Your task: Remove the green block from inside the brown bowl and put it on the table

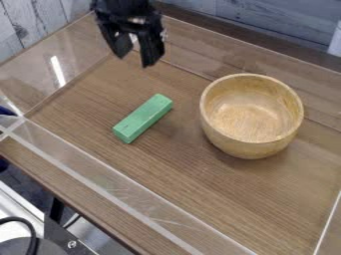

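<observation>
On the wooden table lies the green block, flat and slanted, clear of anything else. To its right stands the brown bowl, whose inside looks empty. My gripper is up at the back, well away from the block. Two dark, blurred fingers hang apart from each other, and nothing shows between them.
A clear strip runs along the table's left front edge. Black cable and a metal part sit at the lower left corner. The table's front is bare.
</observation>
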